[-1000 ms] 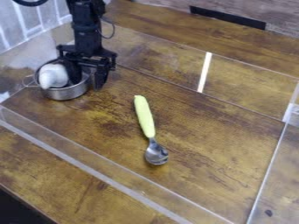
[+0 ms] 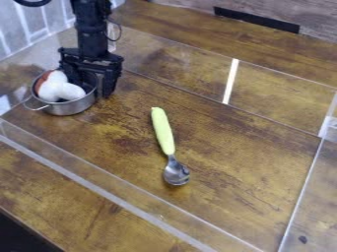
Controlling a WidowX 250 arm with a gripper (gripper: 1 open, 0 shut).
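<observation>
A steel pot [image 2: 63,104] with thin side handles sits at the left of the table, holding a white, partly reddish object [image 2: 55,85]. My black gripper [image 2: 90,77] is down at the pot's back right rim; whether its fingers are open or shut cannot be made out. A spoon with a pale green handle [image 2: 162,131] lies in the middle, its metal head toward the front.
The wooden table [image 2: 250,148] is clear to the right and in front. Clear strips or edges cross its surface, with a short white stripe [image 2: 231,81] at the back right.
My gripper has shifted a little left and the pot has moved slightly. The object in the pot sits differently, with red now showing. The spoon has not moved.
</observation>
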